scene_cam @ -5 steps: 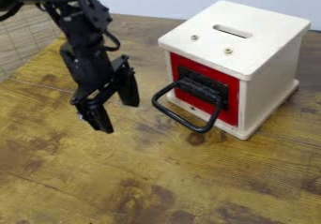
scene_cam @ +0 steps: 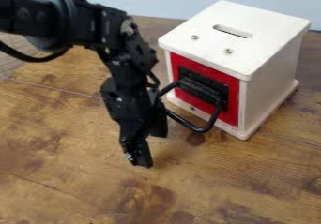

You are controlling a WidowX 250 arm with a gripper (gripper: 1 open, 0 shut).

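Note:
A white box [scene_cam: 269, 78] with a red front panel [scene_cam: 232, 82] stands at the right. A black handle bar [scene_cam: 189, 122] juts from a dark fitting on that panel toward the left. My black gripper [scene_cam: 138, 148] points down at the wooden table, just left of the handle, its upper body overlapping or close beside the bar's left end. Whether it touches the bar, and whether its fingers are open or shut, I cannot tell.
The wooden table [scene_cam: 238, 190] is clear in front and at the lower left. A pale wall runs behind the box at the top. A thin cord lies across the left side.
My arm has moved right and down, toward the handle and the near part of the table. The box has stayed in place.

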